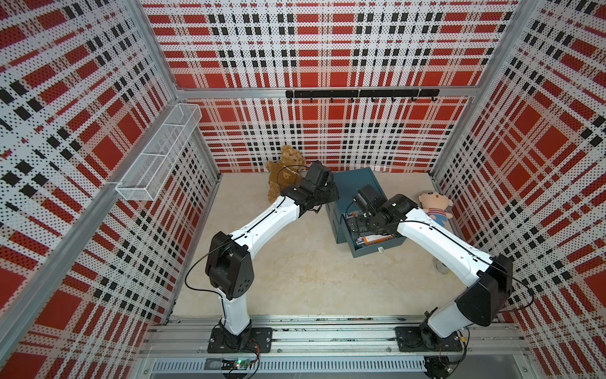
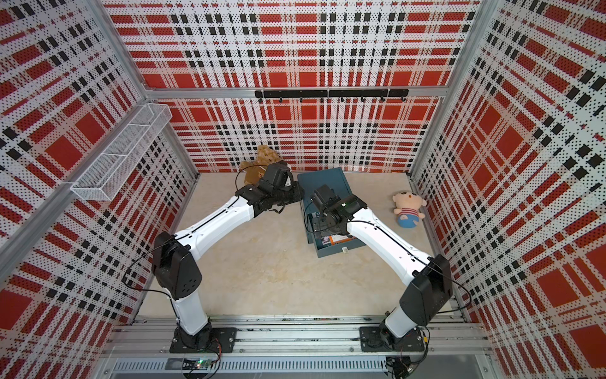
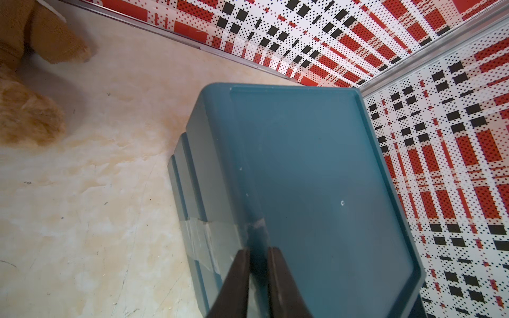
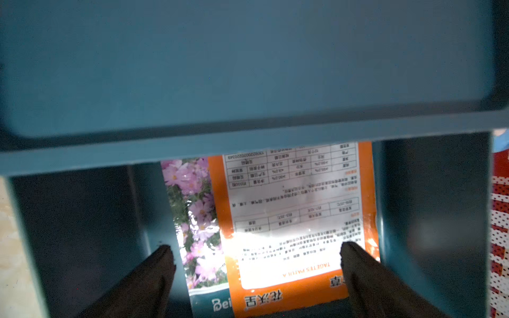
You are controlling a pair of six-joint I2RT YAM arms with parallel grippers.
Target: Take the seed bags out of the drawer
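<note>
A blue-grey drawer unit [image 3: 318, 185] stands at the back, its drawer [image 1: 391, 246] pulled out toward the front. Inside lie two seed bags: an orange-bordered seed bag [image 4: 297, 212] with a printed white panel, over a flower-pictured seed bag [image 4: 201, 228] that peeks out at its left. My right gripper hangs above the drawer, open, its fingers spread to either side of the bags. The left gripper is by the unit's left top edge, its fingers close together with a narrow gap; whether they touch the unit cannot be made out.
The unit's top edge [image 4: 254, 132] overhangs the back of the drawer. A brown teddy bear [image 1: 287, 173] sits left of the unit, and a striped plush toy [image 2: 409, 208] to its right. The table's front [image 1: 290, 284] is clear.
</note>
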